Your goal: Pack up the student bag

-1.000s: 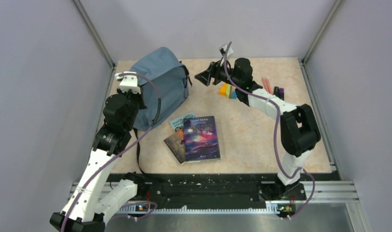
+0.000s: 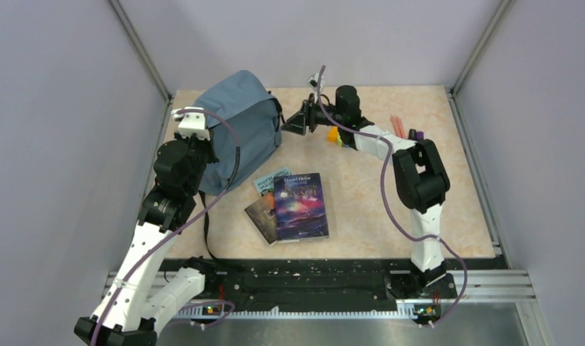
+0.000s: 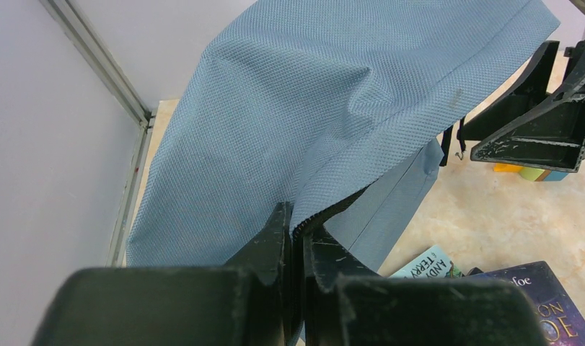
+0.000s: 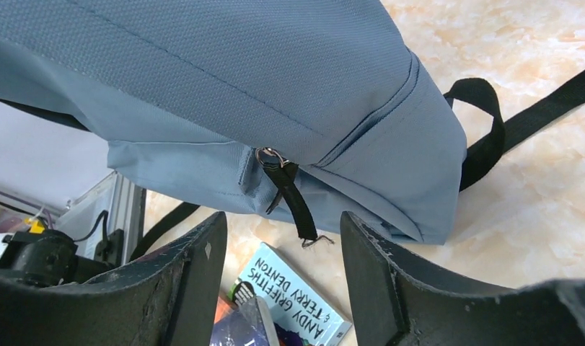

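Observation:
The grey-blue bag point(image 2: 242, 137) lies at the back left. My left gripper is shut on the dark edge of the bag's opening, holding the flap point(image 3: 296, 108) up. My right gripper stands open at the bag's right side, facing a short black zipper pull point(image 4: 296, 205) on a metal ring, with nothing seen between its fingers. Books lie in front of the bag: a large purple one point(image 2: 300, 209), a light blue one point(image 2: 271, 176) and a brown one point(image 2: 259, 218).
Yellow and multicoloured items point(image 2: 334, 134) sit under the right arm. Pink pencils point(image 2: 396, 124) and dark markers point(image 2: 414, 133) lie at the back right. A black strap point(image 2: 206, 227) trails to the front edge. The table's right front is clear.
My right gripper has moved left, closer to the bag's right side. The left arm, bag and books have not visibly moved.

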